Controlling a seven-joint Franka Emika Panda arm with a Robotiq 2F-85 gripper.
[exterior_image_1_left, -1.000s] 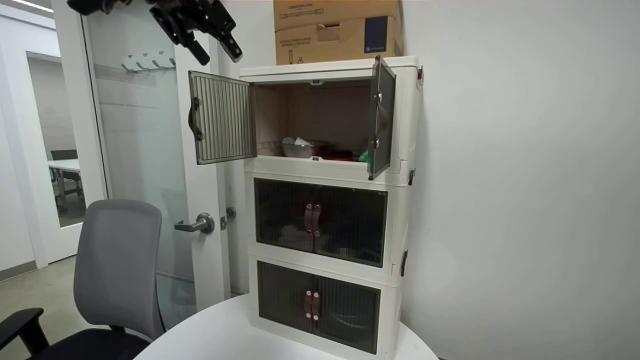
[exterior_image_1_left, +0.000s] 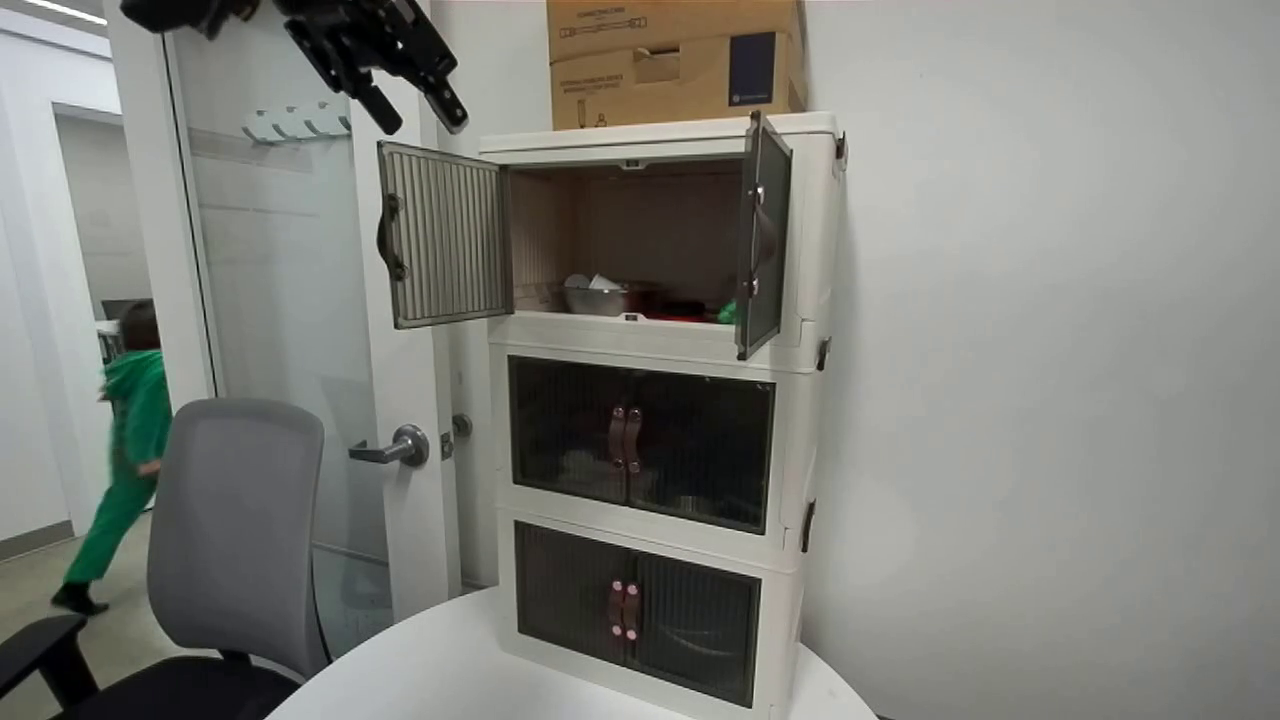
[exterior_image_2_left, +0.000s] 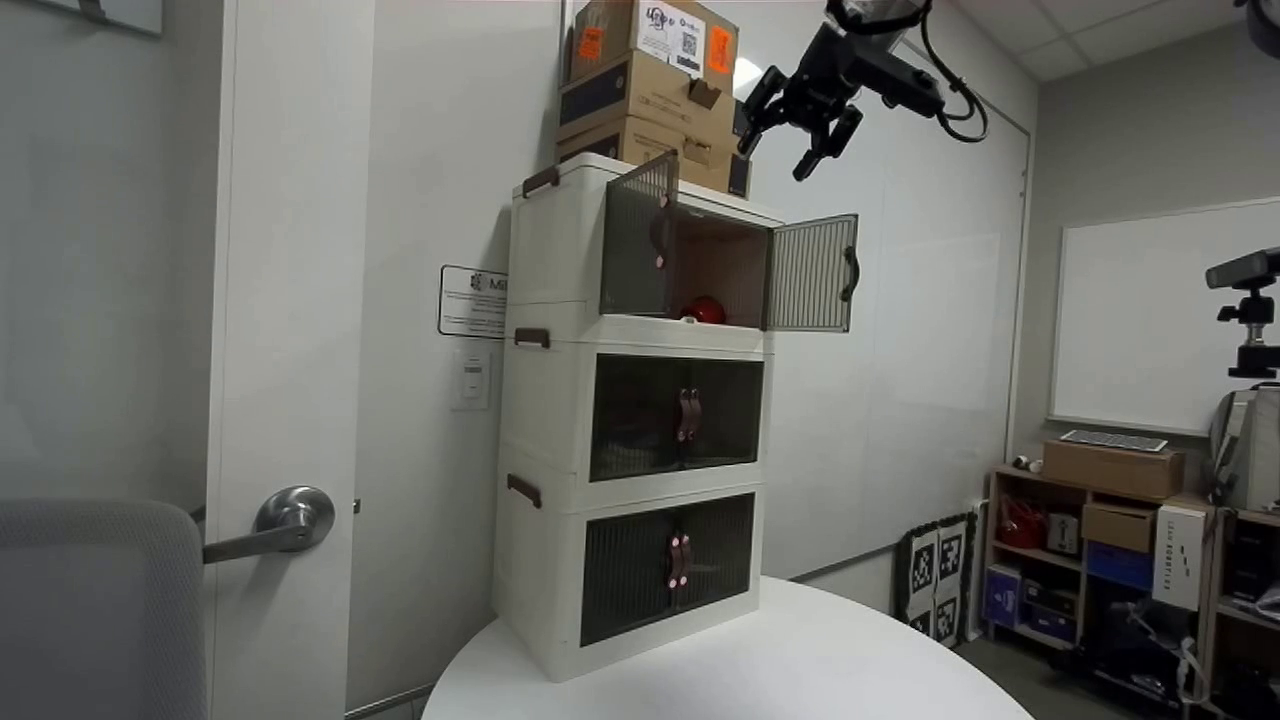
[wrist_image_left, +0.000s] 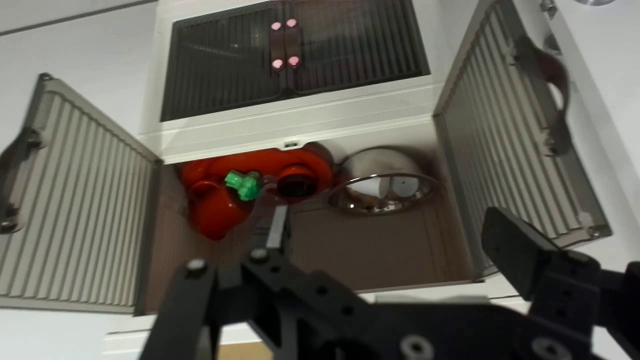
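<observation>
My gripper (exterior_image_2_left: 774, 161) hangs above and in front of the white cabinet, fingers spread and nothing between them. In the wrist view a finger (wrist_image_left: 517, 252) shows at the right, well apart from the other. The cabinet's top compartment (exterior_image_1_left: 654, 222) stands open, both ribbed doors swung outward. Inside it the wrist view shows a metal bowl (wrist_image_left: 384, 207) with white items in it. Beside that lie a long red object (wrist_image_left: 270, 161), a red cup-like piece (wrist_image_left: 216, 213) and a small green item (wrist_image_left: 243, 184). My gripper touches none of these.
The open doors, both smoky ribbed panels (exterior_image_1_left: 764, 240), flank the opening. Cardboard boxes (exterior_image_1_left: 678, 84) are stacked on the cabinet. Both lower compartments are closed. The white round table (exterior_image_2_left: 768, 660) is bare in front.
My gripper has shifted a little to the left in exterior view 1, its fingers still apart. A person in green has appeared in the background at the left. The cabinet looks the same.
</observation>
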